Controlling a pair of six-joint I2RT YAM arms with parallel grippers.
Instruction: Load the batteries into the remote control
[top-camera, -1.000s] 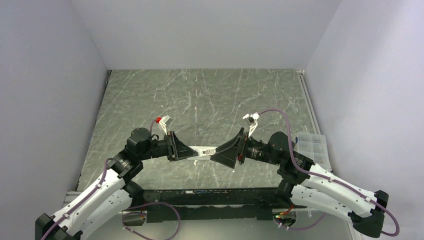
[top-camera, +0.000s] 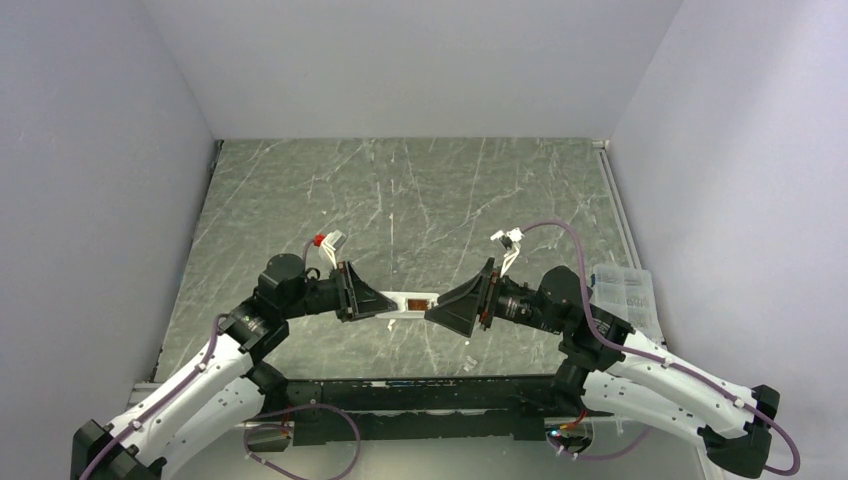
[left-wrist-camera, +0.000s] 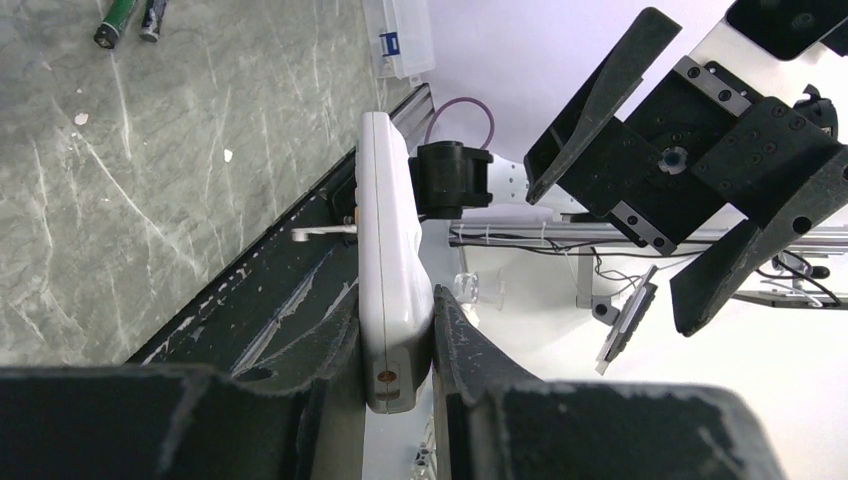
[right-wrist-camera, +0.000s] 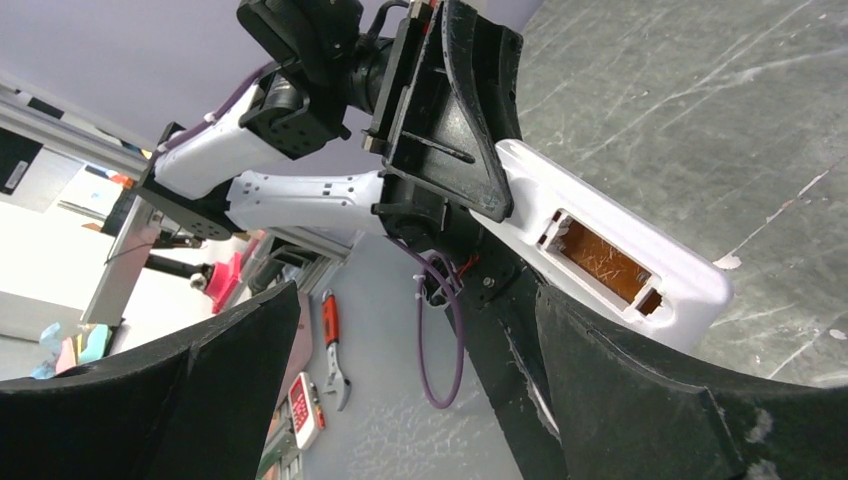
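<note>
The white remote (top-camera: 400, 303) is level between the grippers, its brown battery compartment (right-wrist-camera: 605, 258) open and empty. My left gripper is shut on the remote's end. My right gripper stands open close to the other end, nothing between its fingers. A green battery (left-wrist-camera: 117, 20) and a dark battery (left-wrist-camera: 153, 18) lie on the grey table, at the upper left of the left wrist view. The remote's small pale battery cover is falling near the front edge below the right gripper.
A clear plastic box (top-camera: 622, 300) stands at the table's right side. The back of the marble table (top-camera: 400, 190) is free. The dark front edge (top-camera: 420, 392) runs under both arms.
The remote's brown compartment now shows where a white labelled surface was. The remote's pale cover is now falling below the right gripper, which has shifted slightly right. The left arm is nearly still.
</note>
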